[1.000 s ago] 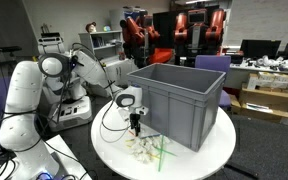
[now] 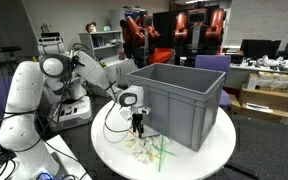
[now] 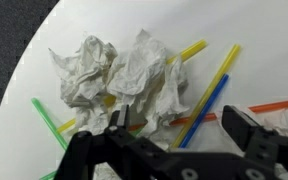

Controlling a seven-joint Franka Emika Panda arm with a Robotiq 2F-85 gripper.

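Observation:
Crumpled white tissues (image 3: 87,75) lie in a loose heap on the round white table (image 2: 199,160), mixed with coloured straws. Yellow straws (image 3: 214,88), a blue straw (image 3: 206,112), an orange straw (image 3: 279,106) and green straws (image 3: 50,124) show in the wrist view. My gripper is open above the heap, its fingers at the bottom of that view on either side of some tissue and straws. Nothing is visibly held. From outside, the gripper (image 2: 139,131) points down close over the pile (image 2: 140,148); whether it touches is too small to tell.
A large grey bin (image 2: 180,100) stands on the table just behind and right of the gripper, its walls rising high beside the arm. A long green straw (image 2: 162,152) lies right of the pile. The table's front holds the pile and straws.
Very little differs: the gripper appears slightly shifted, at about the same height as a second ago. Bin and scattered pieces look unmoved.

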